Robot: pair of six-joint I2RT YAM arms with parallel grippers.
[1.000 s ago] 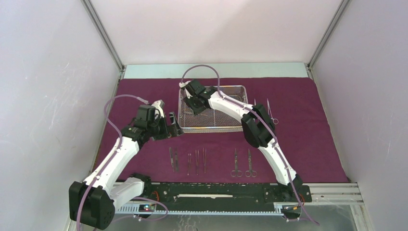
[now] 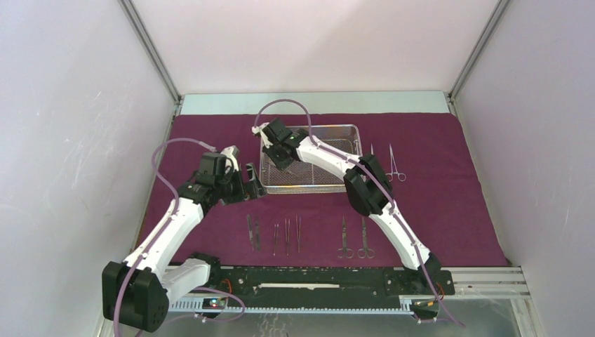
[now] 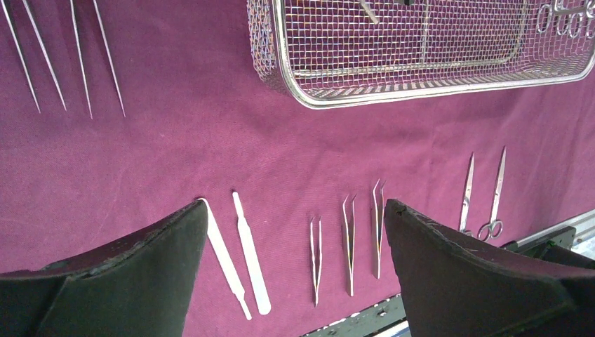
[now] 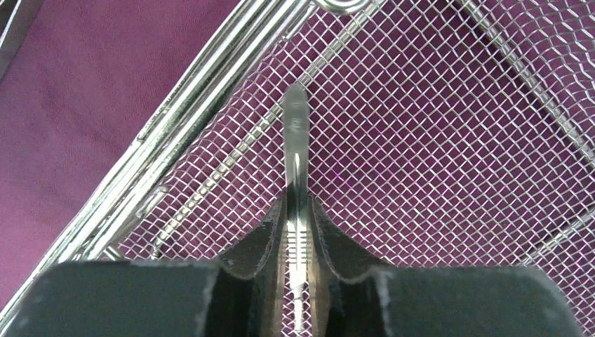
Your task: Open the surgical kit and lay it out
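The wire mesh tray (image 2: 324, 187) lies mid-cloth. My right gripper is down inside it near one rim, its fingertips close on either side of a flat metal handle (image 4: 295, 119) lying on the mesh; whether they grip it is unclear. My left gripper stands open over the cloth left of the tray, nothing between its fingers. Laid out in front of the tray are scalpel handles (image 3: 249, 267), tweezers (image 3: 349, 260) and two scissors (image 2: 344, 239). Several thin probes (image 3: 42, 49) lie beside the tray, and clamps (image 2: 395, 168) lie to its right.
The purple cloth (image 2: 456, 196) is clear at the far right. The tray's rim (image 4: 175, 119) runs close by my right gripper. Walls enclose the table at the sides and back.
My right arm has moved slightly left within the tray toward its left rim. The left arm has not moved.
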